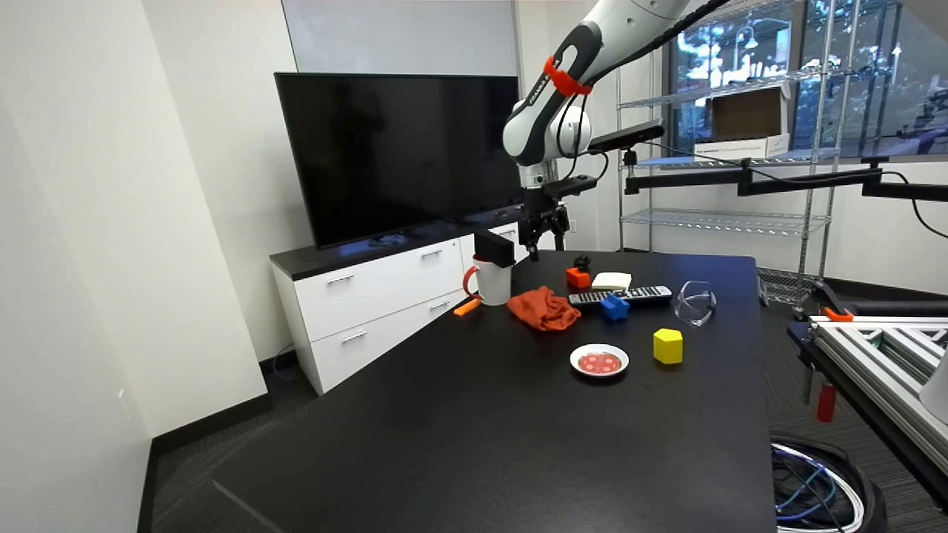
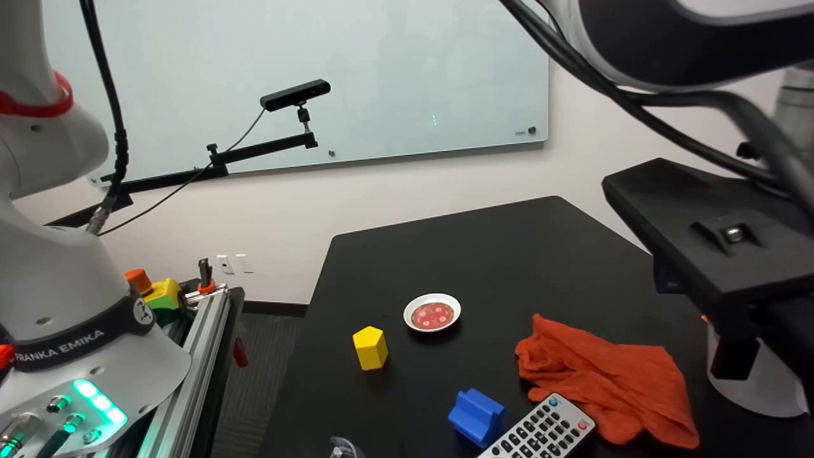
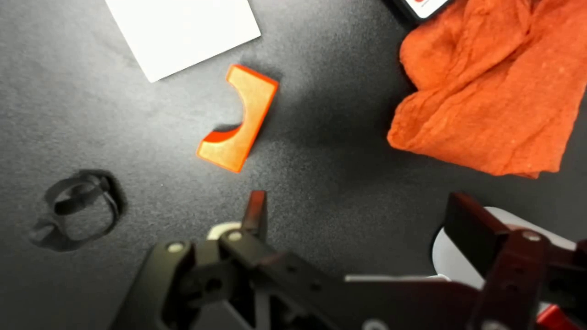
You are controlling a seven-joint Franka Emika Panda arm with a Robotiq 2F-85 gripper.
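My gripper is open above the table, its two dark fingers set wide apart with nothing between them. In exterior view 1 the gripper [image 1: 546,247] hangs behind the mug and the orange cloth, clear of the tabletop. An orange block with a curved notch [image 3: 250,118] lies beyond the fingers in the wrist view, touching neither. The orange cloth [image 3: 490,93] is crumpled at the upper right. A white mug [image 1: 494,284] with a red handle has a black block [image 1: 494,249] at its top; the right finger partly covers the mug in the wrist view.
Around the block are a white pad [image 3: 184,33] and a black strap loop [image 3: 82,209]. A remote [image 2: 543,431], blue piece [image 2: 477,416], yellow block [image 2: 371,348], small dish [image 2: 432,313] and clear glasses [image 1: 695,302] occupy the table. Its near part in exterior view 1 is bare.
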